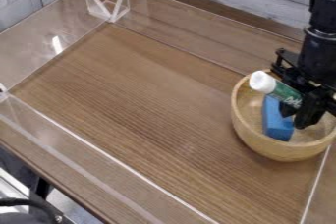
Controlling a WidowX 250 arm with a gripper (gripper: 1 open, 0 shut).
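Observation:
At the right, a wooden bowl [270, 148] holds a blue block [276, 123]. My black gripper [293, 98] is over the bowl, shut on a white and green cylindrical object [264, 83], which is raised above the blue block near the bowl's rim. The fingertips are partly hard to make out against the dark arm.
The wooden table [132, 90] is clear across the middle and left. Transparent plastic guards stand at the back left and left edge. The dark arm fills the upper right.

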